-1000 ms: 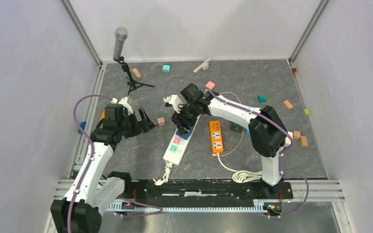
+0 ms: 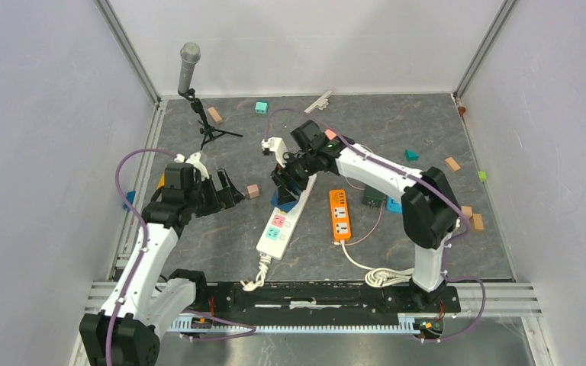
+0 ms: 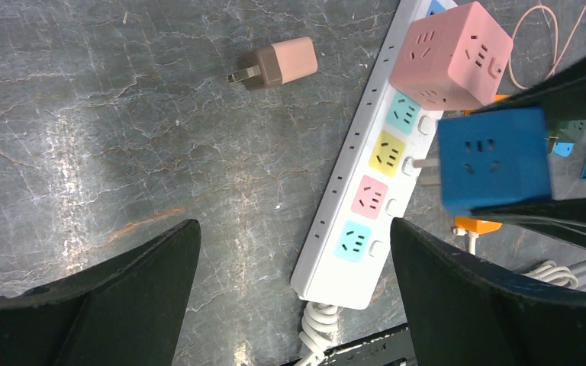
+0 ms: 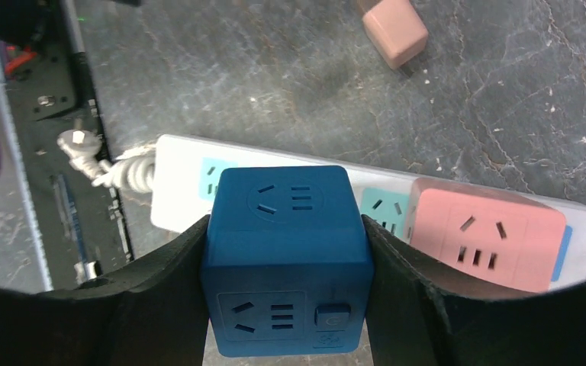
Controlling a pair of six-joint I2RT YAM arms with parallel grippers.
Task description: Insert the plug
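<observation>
A blue cube plug (image 3: pixel 494 160) is gripped by my right gripper, hanging just over the white power strip (image 2: pixel 278 236); in the left wrist view its prongs point toward the strip's coloured sockets and are out of them. A pink cube adapter (image 3: pixel 446 61) sits on the strip's far part. My left gripper (image 2: pixel 225 191) is open over the floor to the left of the strip, with nothing between its fingers.
A small pink charger (image 3: pixel 290 61) lies left of the strip. An orange power strip (image 2: pixel 339 213) with coiled cable lies to the right. A microphone on a stand (image 2: pixel 191 69) stands at the back left; loose blocks lie around.
The right arm has shifted slightly up and to the right in the top view, with the blue plug in its gripper. The left arm is unmoved.
</observation>
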